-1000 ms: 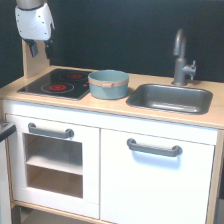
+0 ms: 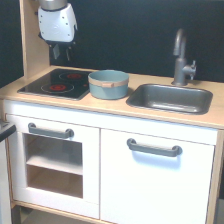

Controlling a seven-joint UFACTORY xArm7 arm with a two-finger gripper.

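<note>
My gripper (image 2: 63, 52) hangs at the upper left, above the back of the black stovetop (image 2: 45, 82) and clear of its surface. Its dark fingers are small and blend into the dark wall, so whether they are open or shut is unclear. A blue-grey pot (image 2: 109, 88) stands upright at the stovetop's right edge, to the right of and below my gripper. No contact shows between the two.
A metal sink (image 2: 170, 98) is set into the wooden counter (image 2: 118, 109), with a tall grey faucet (image 2: 180, 62) behind it. Below are an oven door (image 2: 85, 165) with a window and a white cabinet door (image 2: 150, 185), both with dark handles.
My gripper has moved right and slightly down, from the far left edge to above the stovetop. The pot stands in the same place.
</note>
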